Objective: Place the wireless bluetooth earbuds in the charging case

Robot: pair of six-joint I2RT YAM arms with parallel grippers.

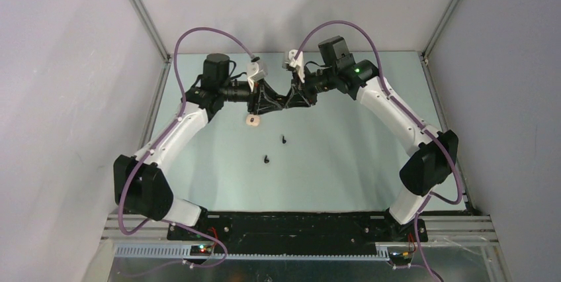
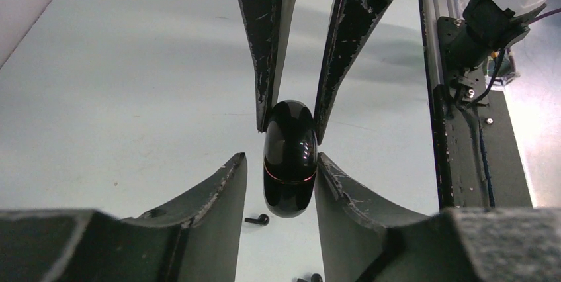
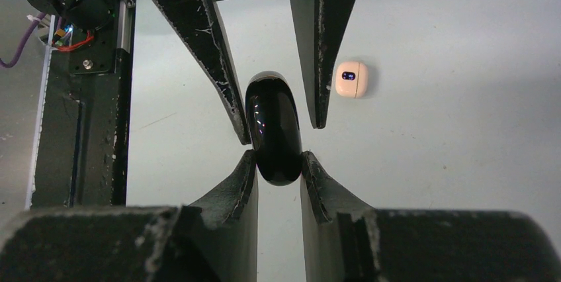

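Note:
The shiny black charging case [image 2: 289, 156] is raised above the table, upright, between the two grippers; its lid looks closed. My right gripper [image 1: 292, 102] has its fingertips against both sides of the case in the right wrist view. Around the same case from the opposite side is my left gripper [image 1: 281, 104]. One of its fingers [image 2: 324, 183] is against the case, while a narrow gap shows beside the other, so its grip is unclear. Two black earbuds [image 1: 284, 140] lie apart on the table, below the grippers.
A small pink rounded box [image 3: 350, 79] with a dark window sits on the pale table [image 1: 331, 169], near the left gripper in the top view. The two grippers are very close together. Much of the table in front is clear.

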